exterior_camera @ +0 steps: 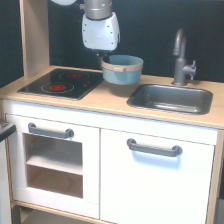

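A blue-grey pot (124, 76) with a brownish handle hangs a little above the wooden counter, between the black cooktop (62, 83) and the sink. At the pot's left rim is my gripper (103, 60), its white hand above. The fingers are small and partly lost against the dark wall, but the pot travels with them, so the gripper appears shut on its rim or handle. Which of the two cannot be made out.
To the right, a grey sink (172, 98) is empty, with a dark tap (180, 60) rising behind it. Bare counter (120, 101) lies below the pot. The cabinet doors (155, 180) in front have dark handles.
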